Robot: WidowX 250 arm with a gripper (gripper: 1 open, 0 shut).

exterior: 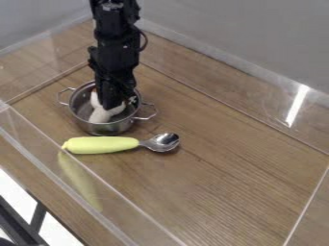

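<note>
A steel pot (108, 121) with two wire side handles stands on the wooden table at the left. My black gripper (115, 96) reaches down into it from above. A pale, whitish object (103, 110) lies inside, close beside my fingertips; whether they touch it I cannot tell. The inside of the pot is partly hidden by the gripper, and I see nothing clearly held between its fingers.
A yellow-handled spoon (100, 145) lies in front of the pot, bowl to the right. The wooden table (238, 168) is clear to the right. Walls border the back, and the table's edge is at the lower left.
</note>
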